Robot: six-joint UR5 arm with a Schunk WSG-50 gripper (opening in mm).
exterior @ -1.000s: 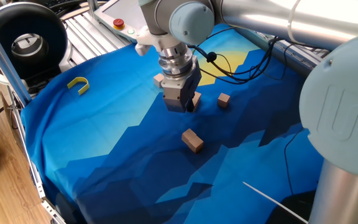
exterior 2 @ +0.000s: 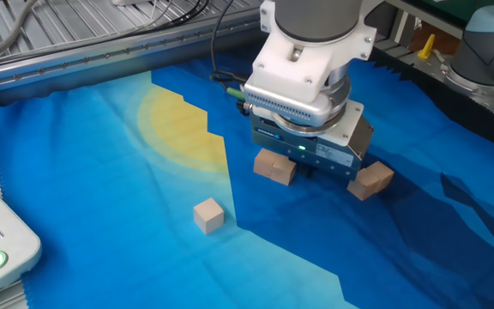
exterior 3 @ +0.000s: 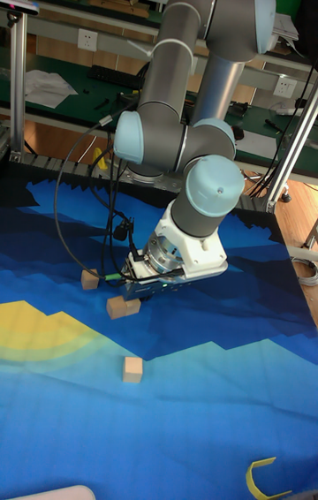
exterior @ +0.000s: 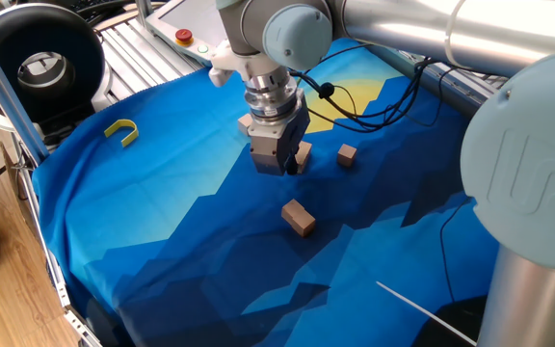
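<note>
My gripper [exterior: 281, 166] points down low over the blue patterned cloth, among small wooden blocks. Its fingers are partly hidden under its housing, but they stand close together with nothing between them. In exterior view 1, one block [exterior: 303, 156] peeks out just behind the gripper and another [exterior: 348, 155] lies to its right. A pair of touching blocks [exterior: 298, 219] lies in front. A further block [exterior: 245, 122] is partly covered by the gripper. Exterior view 2 has blocks [exterior 2: 274, 167] [exterior 2: 371, 181] close on both sides of the gripper and a lone cube [exterior 2: 208, 215] apart.
A yellow curved piece [exterior: 121, 131] lies on the cloth's left part in exterior view 1. Black cables [exterior: 355, 116] hang beside the wrist. A tablet-like panel with a red button [exterior: 184, 37] stands at the back edge. Open cloth stretches across the front left.
The gripper has shifted very slightly left in exterior view 1, covering more of the back block. The blocks stay where they were.
</note>
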